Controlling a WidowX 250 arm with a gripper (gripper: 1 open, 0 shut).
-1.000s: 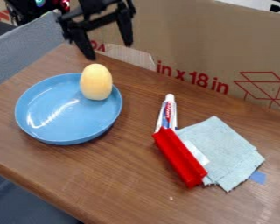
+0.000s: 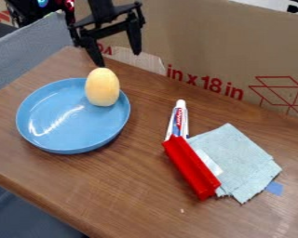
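My black gripper (image 2: 116, 48) hangs open at the top left, above and a little behind a pale yellow oval object (image 2: 101, 86), with nothing between its fingers. The yellow object rests on the back right part of a blue plate (image 2: 55, 120) on the wooden table.
At the right, a red box (image 2: 192, 168) and a white tube with blue lettering (image 2: 179, 119) lie by a folded light blue cloth (image 2: 244, 159). A cardboard box wall (image 2: 238, 56) closes the back. The front middle of the table (image 2: 127, 195) is clear.
The gripper has moved slightly downward over the past second. The objects on the table have not moved.
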